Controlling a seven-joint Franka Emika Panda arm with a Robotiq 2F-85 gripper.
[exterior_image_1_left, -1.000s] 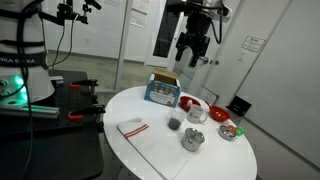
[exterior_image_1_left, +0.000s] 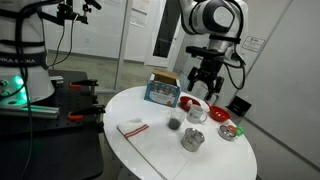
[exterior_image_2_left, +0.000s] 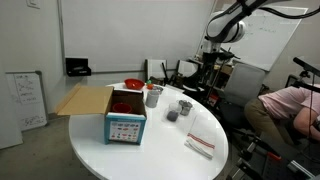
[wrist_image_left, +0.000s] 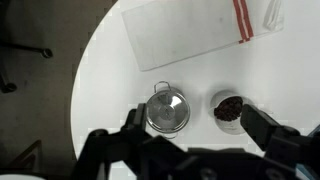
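My gripper hangs above the white table with its fingers open and nothing held between them. In the wrist view a round metal pot (wrist_image_left: 167, 111) with a small handle lies below, toward the left finger. A clear glass (wrist_image_left: 226, 125) with dark contents sits below, toward the right finger. Exterior view 1 has the gripper (exterior_image_1_left: 205, 88) over the far part of the table. There the glass (exterior_image_1_left: 176, 119), the pot (exterior_image_1_left: 192, 142) and a white mug (exterior_image_1_left: 196, 114) stand close together, apart from the gripper.
An open box (exterior_image_2_left: 125, 127) holds something red. A red bowl (exterior_image_1_left: 219, 114) and a metal dish (exterior_image_1_left: 229, 132) with small colourful items lie at the far side. A red-striped cloth (exterior_image_1_left: 133, 128) lies near the front edge; bare table surrounds it.
The arm and gripper have come down toward the table and slightly rightward in exterior view 1. The tabletop objects show no movement.
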